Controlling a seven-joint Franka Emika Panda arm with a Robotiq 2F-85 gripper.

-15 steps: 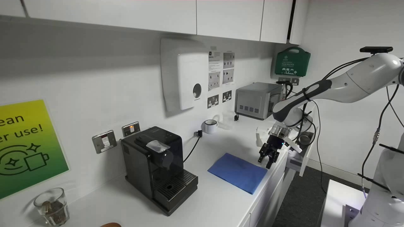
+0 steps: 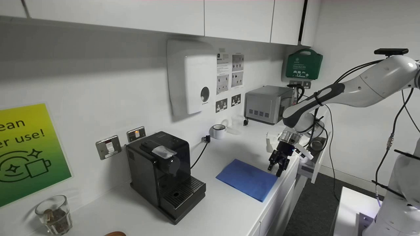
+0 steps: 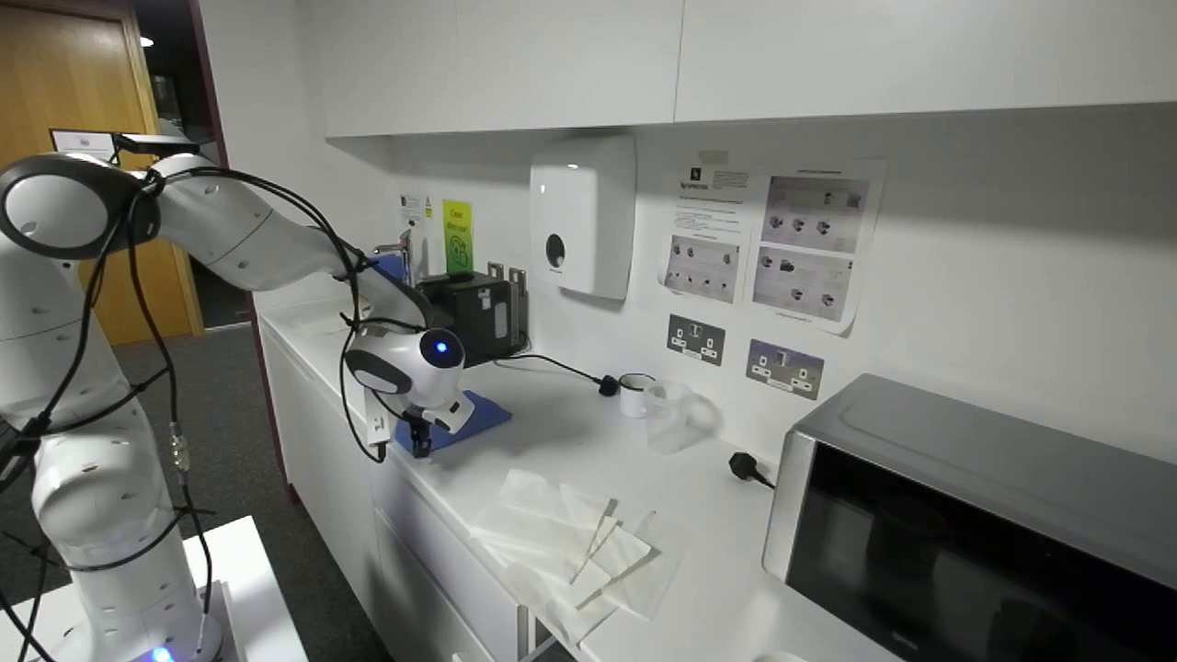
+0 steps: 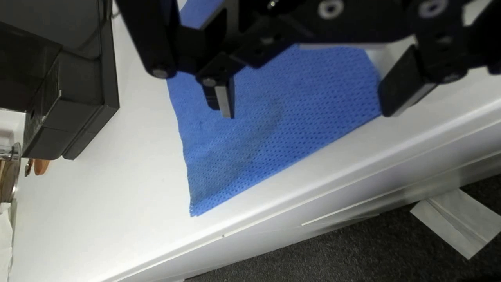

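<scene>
A blue cloth [image 2: 247, 179] lies flat on the white counter, close to its front edge. My gripper [image 2: 275, 167] is by the cloth's right corner in exterior view 1, with its fingers pointing down. In the wrist view the gripper is open, its two fingers wide apart and the blue cloth [image 4: 286, 122] showing in the gap. Nothing is held. Exterior view 2 shows only part of the cloth [image 3: 472, 421], since the arm covers some of it. Whether the fingertips touch the cloth, I cannot tell.
A black coffee machine [image 2: 163, 173] stands left of the cloth. Farther along are a white mug [image 2: 219, 131], a microwave [image 2: 267, 104] and thin white sheets [image 3: 557, 530] near an open drawer [image 2: 315, 165]. Bare counter surrounds the cloth towards the wall.
In exterior view 1 my gripper has dropped very slightly. The cloth lies as before.
</scene>
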